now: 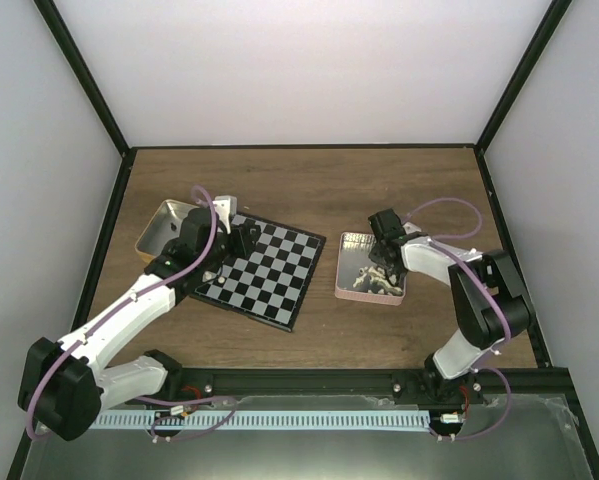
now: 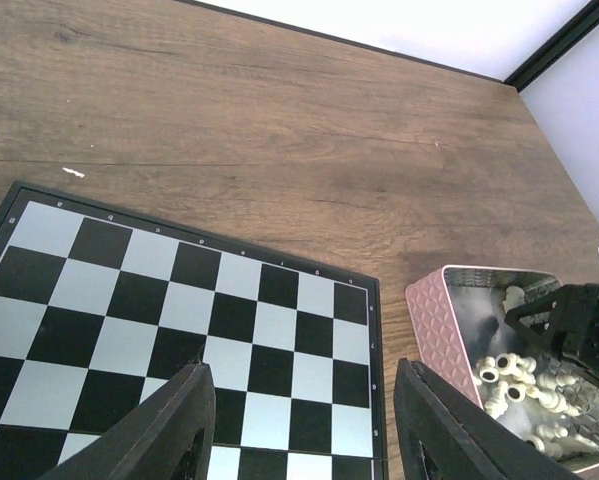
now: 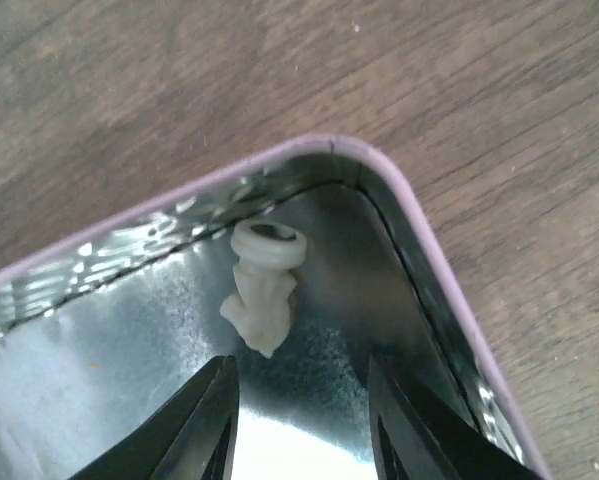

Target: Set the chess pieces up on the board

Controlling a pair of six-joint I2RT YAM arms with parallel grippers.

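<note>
The checkered chessboard (image 1: 269,270) lies bare in the middle, as far as it shows. My left gripper hangs above its left part, open with nothing between its fingers. A pink-rimmed bin (image 1: 369,298) to the right holds several white pieces (image 2: 519,380) lying loose. My right gripper is down over this bin, open and empty. Just beyond its fingertips, one white piece (image 3: 264,285) lies on its side in a corner of the bin.
A tan-walled bin (image 1: 151,235) sits at the left, partly behind the left arm. Bare wooden table (image 1: 309,180) spans the back and the gap between board and right bin.
</note>
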